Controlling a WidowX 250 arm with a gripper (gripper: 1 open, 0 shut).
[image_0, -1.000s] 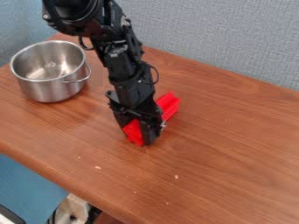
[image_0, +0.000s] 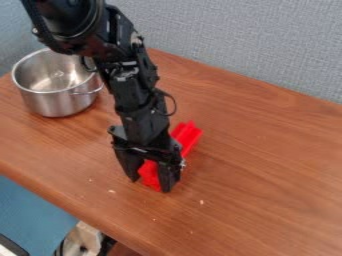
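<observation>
My black gripper (image_0: 148, 172) points down low over the wooden table, its fingers open around the near end of a red object (image_0: 187, 136). The object lies lengthwise away from me, its far end showing behind the gripper to the right; much of it is hidden by the gripper, so whether the fingers touch it cannot be told.
A steel pot (image_0: 56, 88) stands at the back left. The table (image_0: 267, 180) is clear to the right. Its front left edge borders a blue area, with a grey wall behind.
My gripper has moved down and toward the front, slightly left, along the red object, whose near end now appears further toward the front.
</observation>
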